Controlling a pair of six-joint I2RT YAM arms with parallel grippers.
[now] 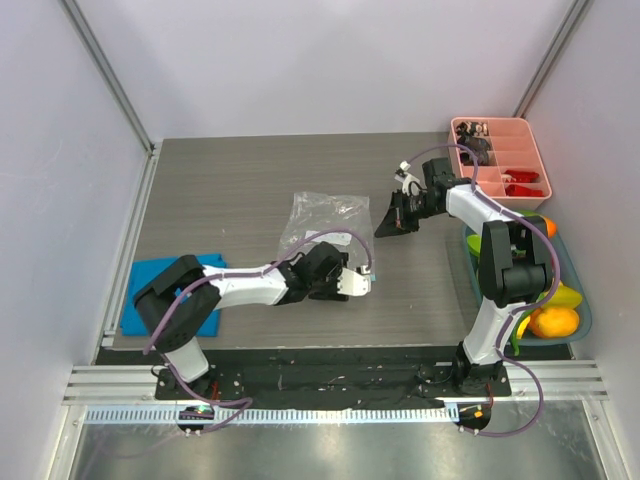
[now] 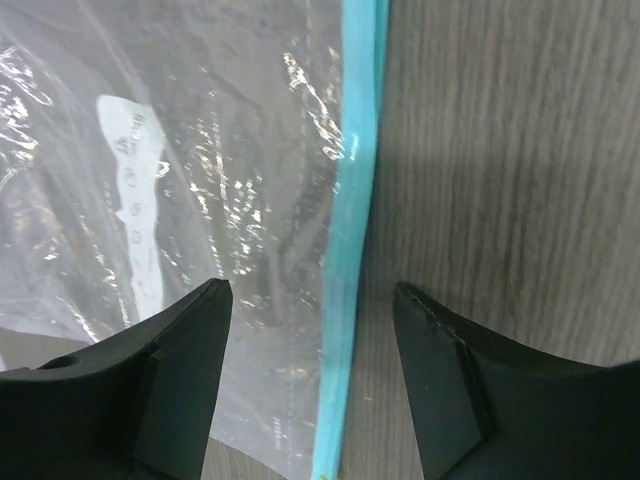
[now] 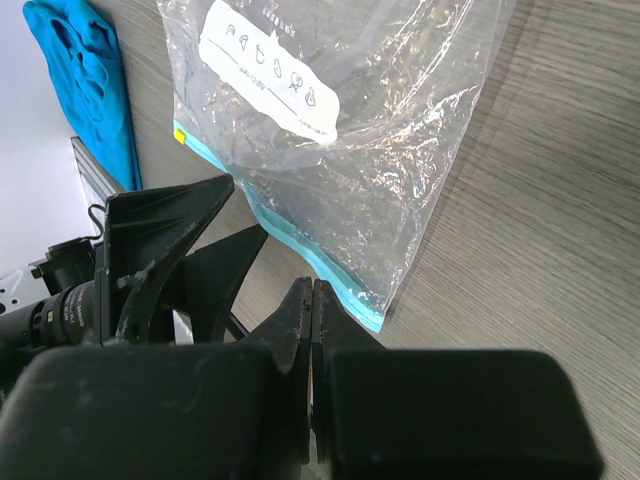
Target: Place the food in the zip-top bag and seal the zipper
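A clear zip top bag (image 1: 325, 215) with a white label and cyan zipper lies flat on the table. My left gripper (image 1: 340, 275) is low over its zipper edge; in the left wrist view its part open fingers (image 2: 170, 380) straddle the cyan strip (image 2: 343, 250), not visibly gripping it. My right gripper (image 1: 385, 228) hangs to the right of the bag, shut with nothing showing between its fingertips. Food-like items, orange (image 1: 553, 320), yellow and green, lie in a blue bin at the right, partly under the right arm.
A blue cloth (image 1: 150, 290) lies at the left. A pink compartment box (image 1: 520, 150) with small items stands at back right. Bare table (image 1: 240, 170) surrounds the bag, and walls border the workspace.
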